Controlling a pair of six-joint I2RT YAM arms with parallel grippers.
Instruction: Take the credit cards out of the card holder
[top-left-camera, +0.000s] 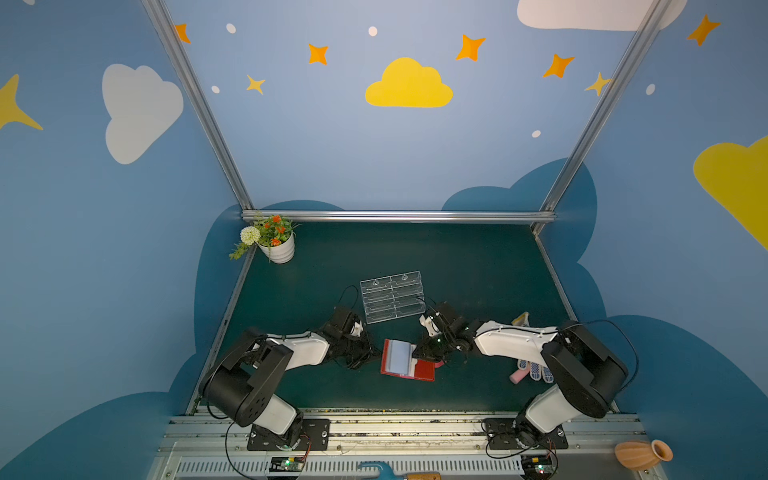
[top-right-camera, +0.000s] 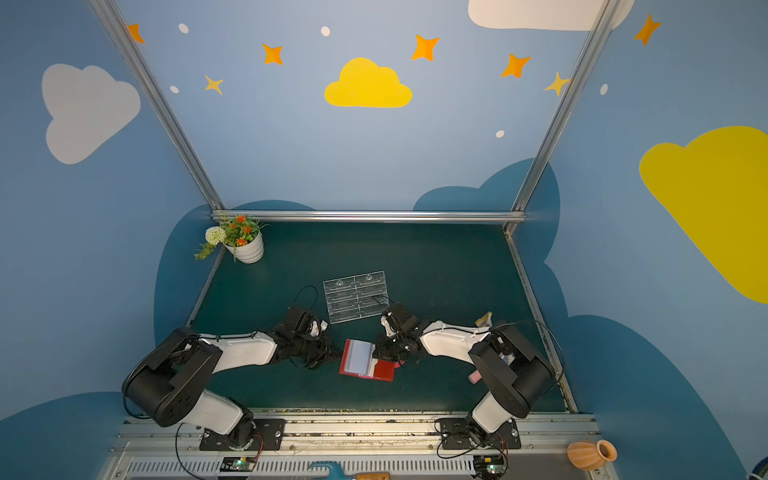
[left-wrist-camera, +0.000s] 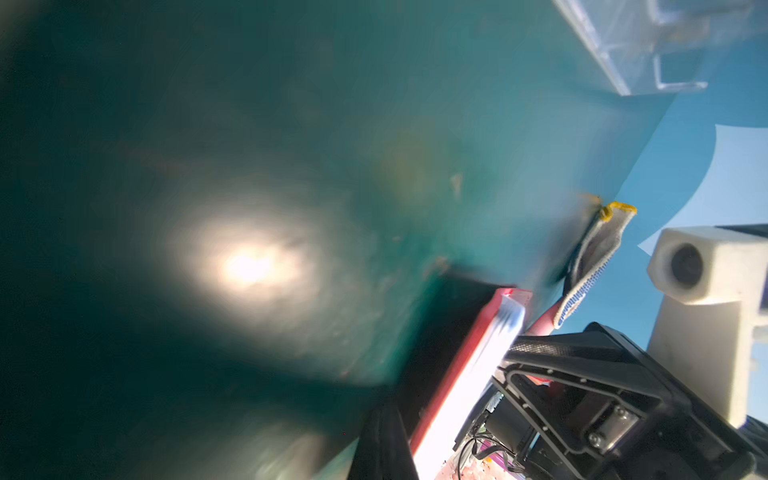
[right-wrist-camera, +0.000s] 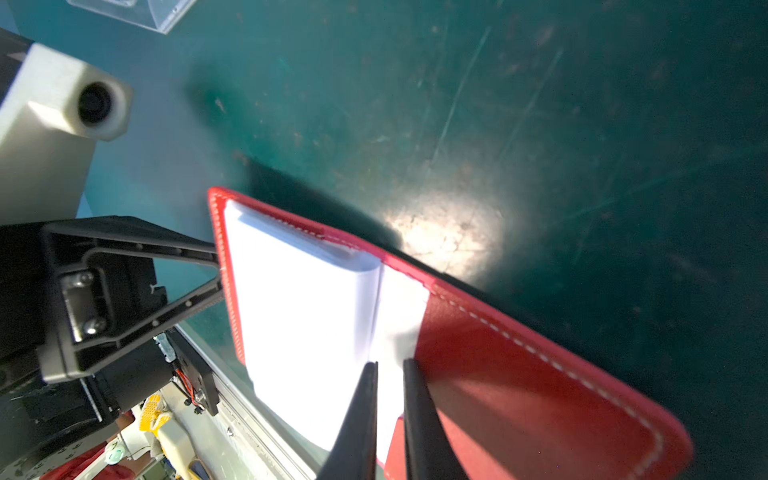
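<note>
The red card holder lies open on the green table in front of the acrylic rack, white sleeves showing on its left part and red leather on its right in the right wrist view. My right gripper is over the holder at the border of the white sleeves and the red side, fingers close together; what is between them is hidden. My left gripper is shut just left of the holder, low by its edge, with nothing seen between its fingers. No separate cards are visible.
A clear acrylic rack stands behind the holder. A flower pot is at the back left. A glove and pink object lie at the right behind the right arm. The back of the table is mostly clear.
</note>
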